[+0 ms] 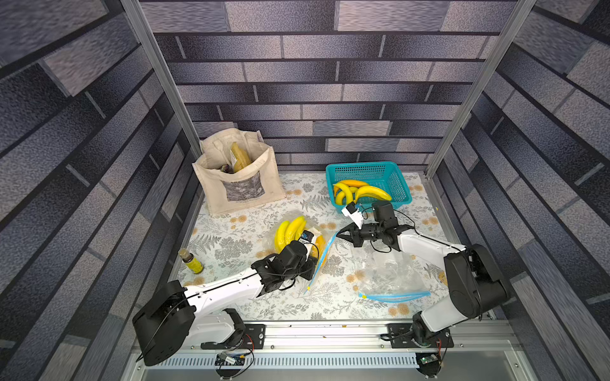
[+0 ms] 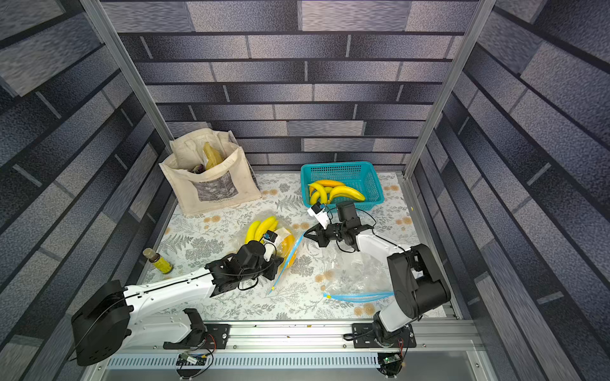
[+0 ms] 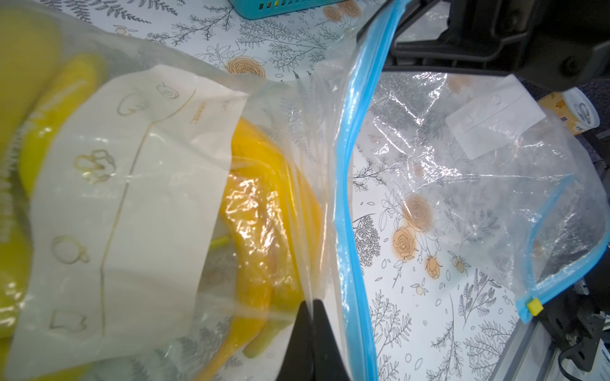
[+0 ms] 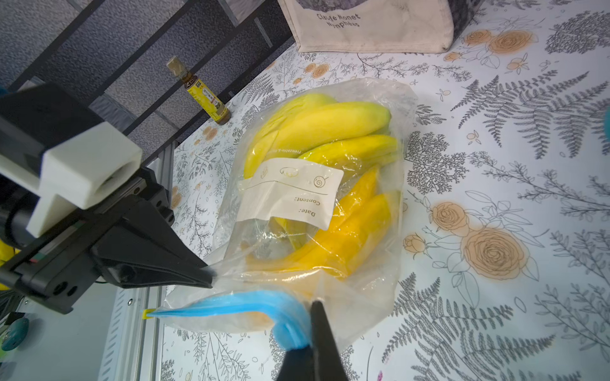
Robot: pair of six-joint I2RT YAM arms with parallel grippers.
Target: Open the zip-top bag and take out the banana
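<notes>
The clear zip top bag (image 4: 289, 219) lies on the table with several yellow bananas (image 4: 324, 130) inside and a white label (image 4: 289, 190) on its face. Its blue zip strip (image 3: 346, 209) runs along the open-end edge; whether the two sides are parted cannot be told. My left gripper is shut on the bag's clear film just beside the strip, where a crease runs into the fingertips. At the strip's far end, my right gripper is shut on the bag, and the blue strip bends sharply at its fingers.
An empty clear zip bag (image 1: 394, 273) lies front right. Behind it stands a teal basket (image 1: 401, 184) holding bananas. A canvas tote (image 1: 216, 197) is at the back left, and a small yellow bottle (image 1: 190, 261) at the left edge. Patterned table is free between tote and basket.
</notes>
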